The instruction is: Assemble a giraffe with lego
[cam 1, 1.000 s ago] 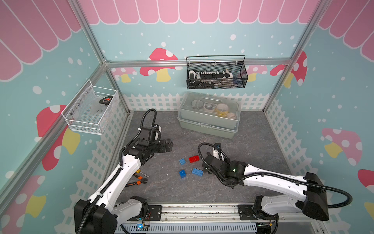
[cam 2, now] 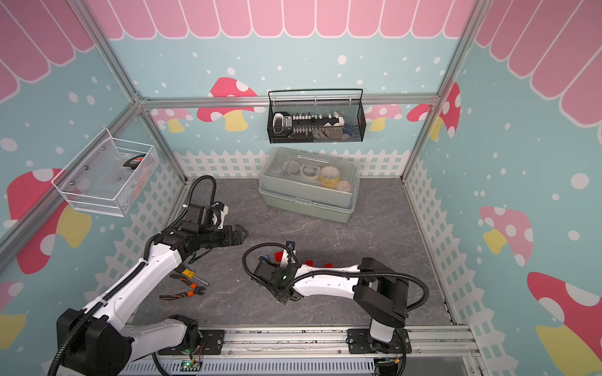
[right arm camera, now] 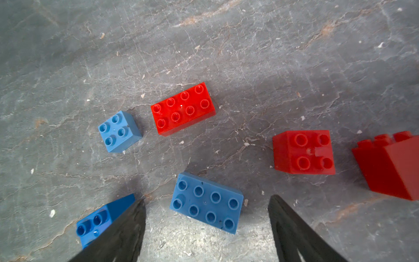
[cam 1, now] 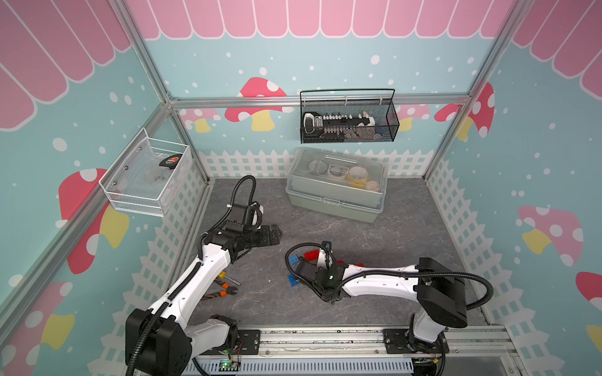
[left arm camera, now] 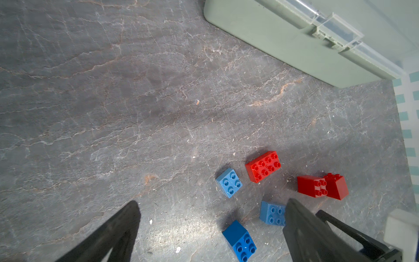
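Note:
Lego bricks lie on the dark marbled floor: a flat red brick (right arm camera: 183,108), a small light-blue brick (right arm camera: 120,133), a blue 2x4 brick (right arm camera: 206,202), a darker blue brick (right arm camera: 104,220) and two red bricks (right arm camera: 304,152) at the right. My right gripper is open low over the blue 2x4 brick, which lies between its blurred fingertips. My left gripper hangs open higher up at the left, nothing held. In both top views the right arm hides part of the bricks.
A green lidded toolbox (cam 1: 332,206) stands at the back. Pliers (cam 2: 182,294) and a screwdriver (cam 2: 200,279) lie at the left. Wire baskets (cam 1: 348,131) hang on the walls. The back left and right floor are clear.
My right arm has moved left, over the blue bricks. My left arm has shifted slightly to the right.

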